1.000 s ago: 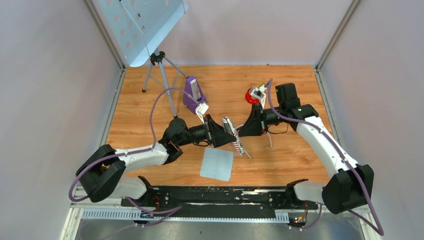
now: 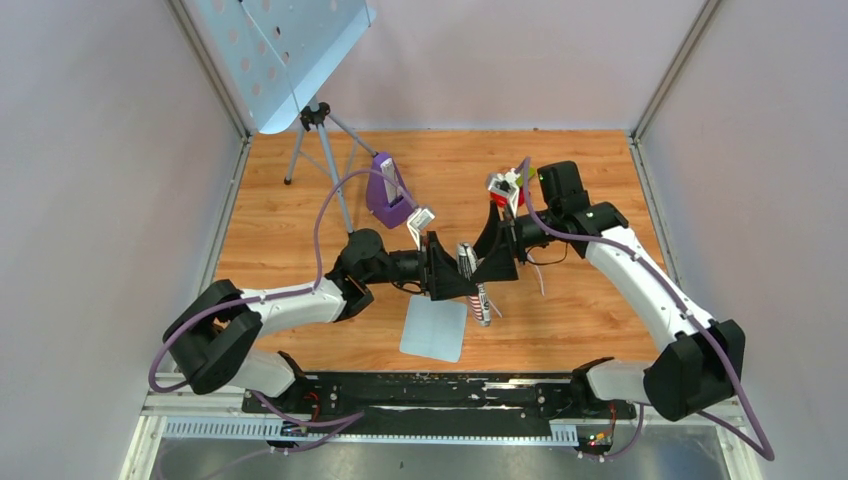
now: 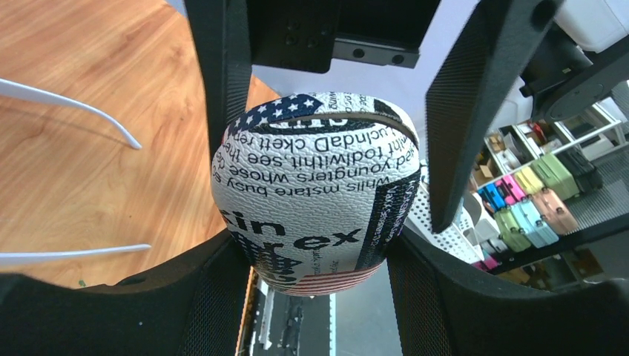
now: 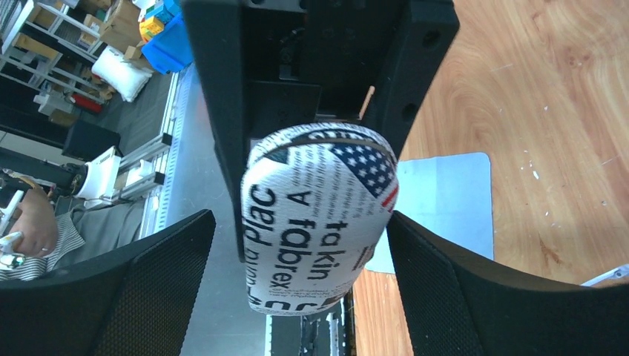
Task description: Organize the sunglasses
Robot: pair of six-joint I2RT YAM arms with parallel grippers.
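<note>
A sunglasses case [image 2: 478, 305] with newspaper and US-flag print is held in the air at the middle, between my facing grippers. My left gripper [image 2: 452, 275] is shut on it; its end fills the left wrist view [image 3: 315, 193]. My right gripper [image 2: 490, 262] reaches the case from the right with its fingers around it; the printed case [image 4: 317, 222] sits between them in the right wrist view. The right fingers look spread, and whether they touch is hard to tell.
A light grey cloth [image 2: 432, 330] lies below on the wooden table. A purple holder [image 2: 388, 200] stands at the back left by a tripod with a blue board. A red object [image 2: 505, 200] and thin white strips are partly hidden behind the right arm.
My left gripper and the case have shifted slightly right and toward the table's front, my right gripper slightly left, and the case stands more upright in the top view. The right gripper has opened around the case.
</note>
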